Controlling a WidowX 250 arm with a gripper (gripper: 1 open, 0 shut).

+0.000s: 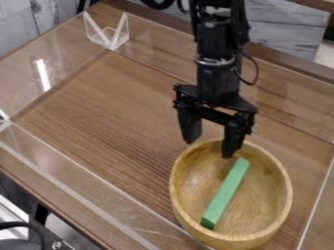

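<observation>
The black robot gripper [210, 133] hangs low over the back rim of a large tan oval bowl [189, 186] at the lower right, its two fingers spread open with nothing seen between them. A green bar [226, 193] lies lengthwise inside the bowl, in front of the gripper and apart from it.
A bare wooden table [92, 127] fills the left and middle. A clear V-shaped stand [108, 31] stands at the back left. A grey marbled surface [287, 29] lies beyond the table's back edge. Dark cables show at the lower left.
</observation>
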